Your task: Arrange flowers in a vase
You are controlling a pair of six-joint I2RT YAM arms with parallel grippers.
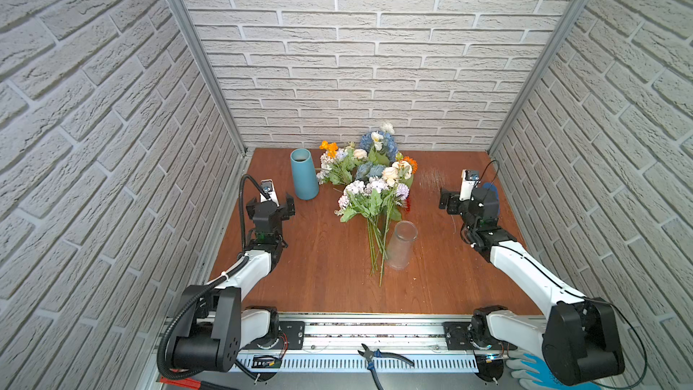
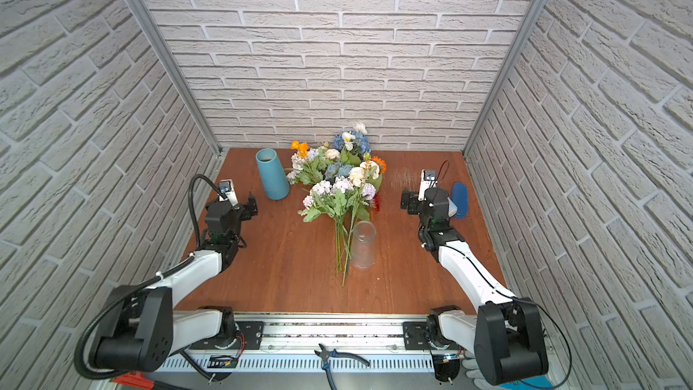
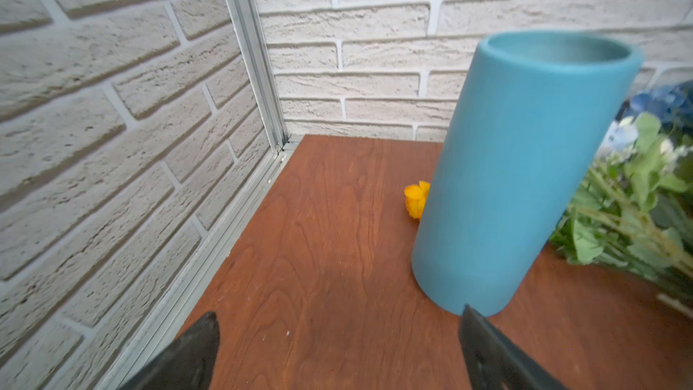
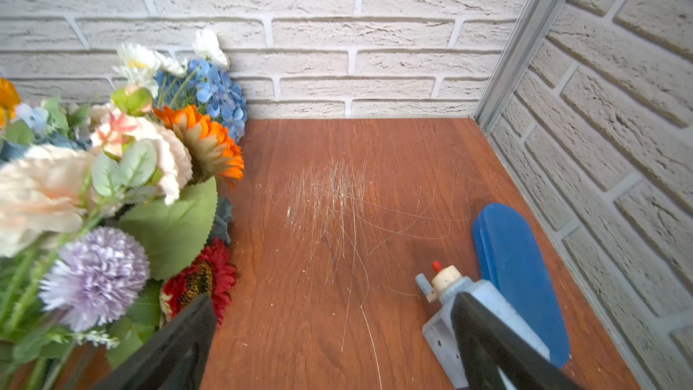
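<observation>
A teal vase (image 1: 304, 177) stands upright at the back left; it looms large in the left wrist view (image 3: 509, 173). A pile of artificial flowers (image 1: 371, 166) lies at the middle back, with pale pink blooms and long stems toward the front. A clear glass vase (image 2: 363, 245) stands beside those stems. My left gripper (image 1: 270, 208) is open and empty, left of and nearer than the teal vase. My right gripper (image 2: 410, 200) is open and empty, right of the flowers.
A blue case (image 4: 516, 274) and a pale bottle-like object (image 4: 451, 325) lie at the right edge. Fine loose fibres cover part of the back-right table. The front left of the table (image 1: 325, 267) is clear. Brick walls enclose three sides.
</observation>
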